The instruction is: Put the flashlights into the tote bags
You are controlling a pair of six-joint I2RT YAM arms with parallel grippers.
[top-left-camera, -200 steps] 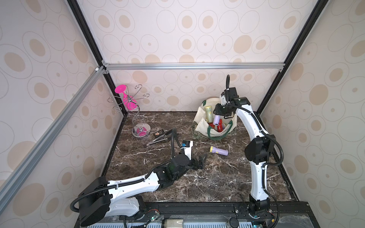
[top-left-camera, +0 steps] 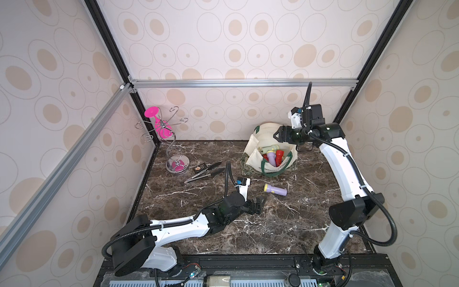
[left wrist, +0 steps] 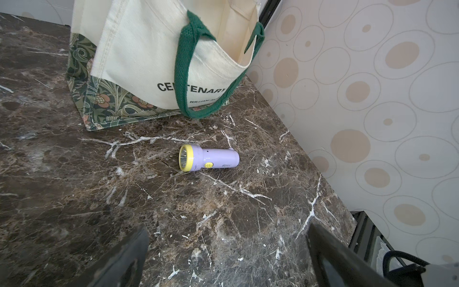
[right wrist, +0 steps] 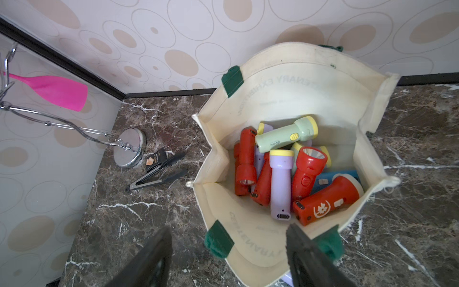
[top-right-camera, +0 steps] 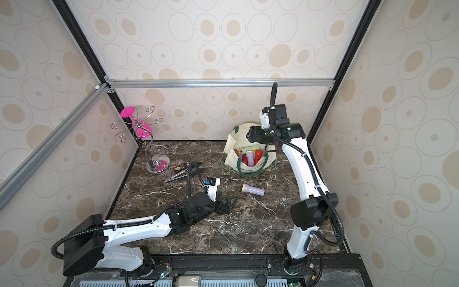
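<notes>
A cream tote bag (top-left-camera: 253, 153) with green handles stands at the back right, holding several flashlights: red (right wrist: 246, 155), purple (right wrist: 280, 186), pale green (right wrist: 286, 135) and others partly hidden. A single purple flashlight (left wrist: 219, 158) with a yellow head lies on the table in front of the bag. My left gripper (top-left-camera: 255, 204) is open low over the table, left and nearer than that flashlight, with nothing between its fingers. My right gripper (top-right-camera: 255, 135) is open above the bag's back part, also empty.
At the left back a chrome utensil stand (top-left-camera: 177, 160) holds pink utensils. Tongs (right wrist: 153, 179) and a small dark item lie between stand and bag. The dark marble table (top-left-camera: 191, 239) is mostly clear at the front and right.
My right gripper has risen out of the bag and shifted right; the purple flashlight that was below it lies in the bag. My left gripper has moved slightly right.
</notes>
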